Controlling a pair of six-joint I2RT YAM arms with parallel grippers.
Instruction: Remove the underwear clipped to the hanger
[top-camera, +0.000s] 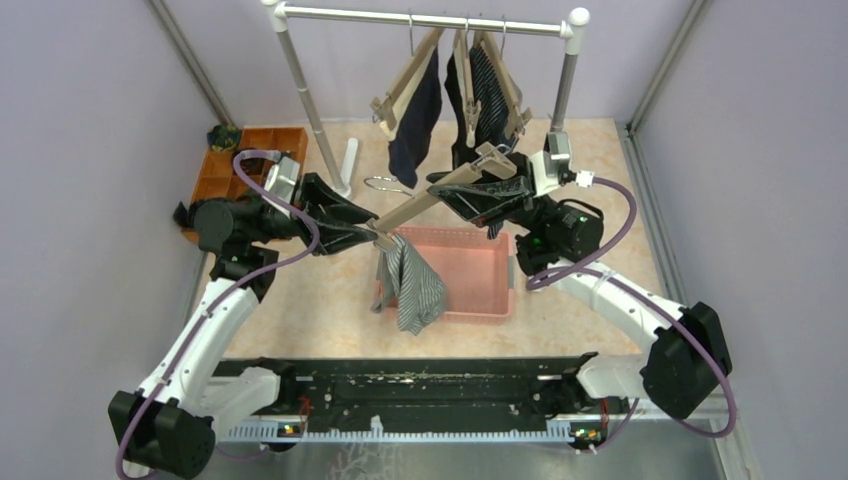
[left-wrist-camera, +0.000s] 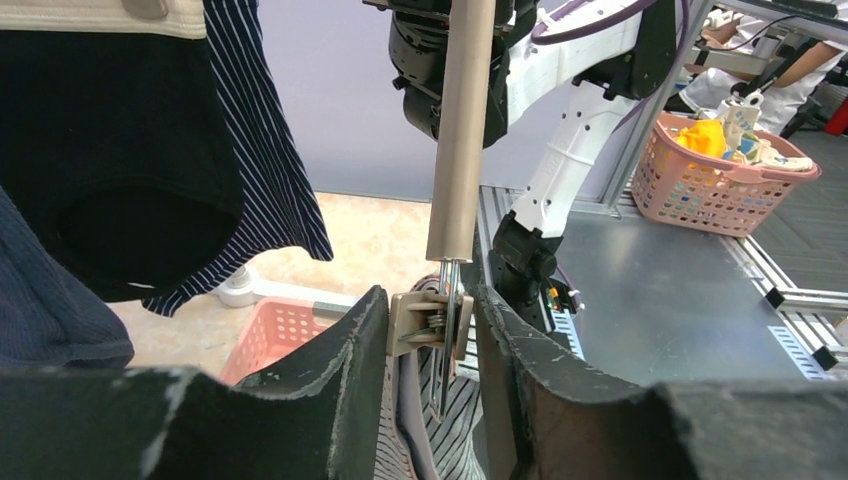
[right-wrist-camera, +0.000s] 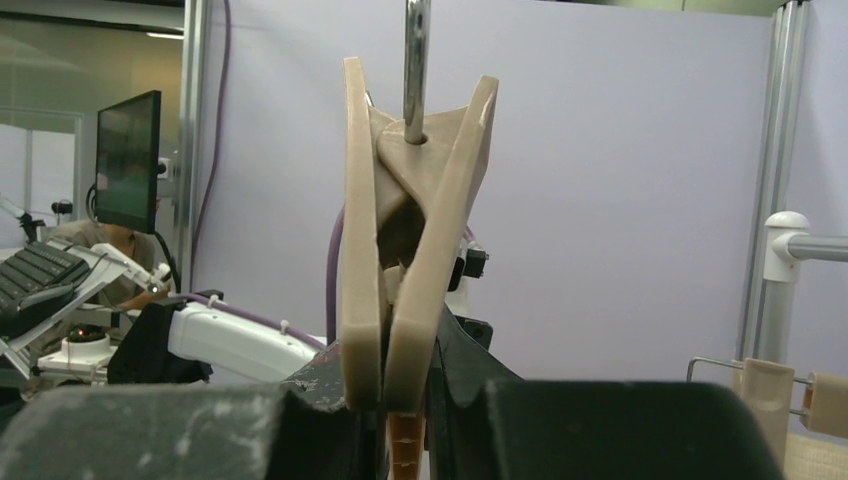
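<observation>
A beige clip hanger (top-camera: 412, 209) slants between my two arms. My right gripper (top-camera: 452, 196) is shut on its bar, and the clip (right-wrist-camera: 418, 250) at that end has no cloth in it. At the lower end, my left gripper is shut on the other clip (left-wrist-camera: 420, 318), one finger (left-wrist-camera: 360, 350) on each side of it. Grey striped underwear (top-camera: 412, 288) hangs below this clip, over the left part of the pink basket (top-camera: 510, 300). In the left wrist view the clip and fingers partly hide the striped cloth (left-wrist-camera: 462, 425); its grip on the cloth is unclear.
Behind the arms, a white rack (top-camera: 425, 18) carries several hangers with dark garments (top-camera: 415, 130). An orange compartment tray (top-camera: 215, 180) stands at the back left. Table (top-camera: 300, 310) to the left of the basket is bare.
</observation>
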